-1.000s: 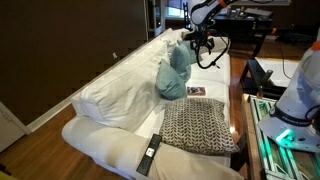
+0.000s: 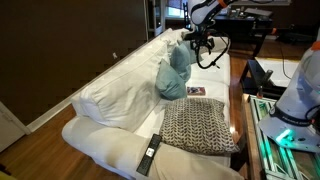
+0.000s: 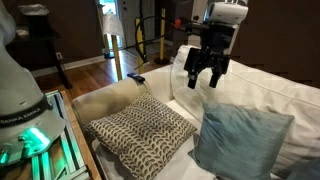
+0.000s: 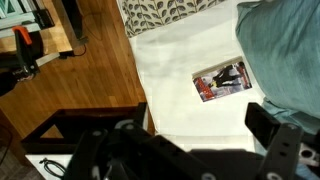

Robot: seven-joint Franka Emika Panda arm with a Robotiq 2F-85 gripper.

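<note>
My gripper (image 3: 204,80) hangs above the white couch, open, with nothing between its fingers. In the wrist view its two dark fingers (image 4: 130,137) stand wide apart at the lower edge. A small flat case or book with a dark and red picture (image 4: 222,80) lies on the white seat beneath. A black remote (image 2: 149,154) rests on the couch's near armrest. The grey-beige patterned pillow (image 2: 197,125) lies flat on the seat. Blue-grey pillows (image 3: 240,140) lean against the backrest, beside and below the gripper.
Bare white seat (image 4: 175,60) surrounds the small case. Wooden floor (image 4: 100,75) runs along the couch's front, with the robot's base (image 2: 287,125) on a stand there. A dark wooden piece (image 4: 70,130) shows at the wrist view's lower left.
</note>
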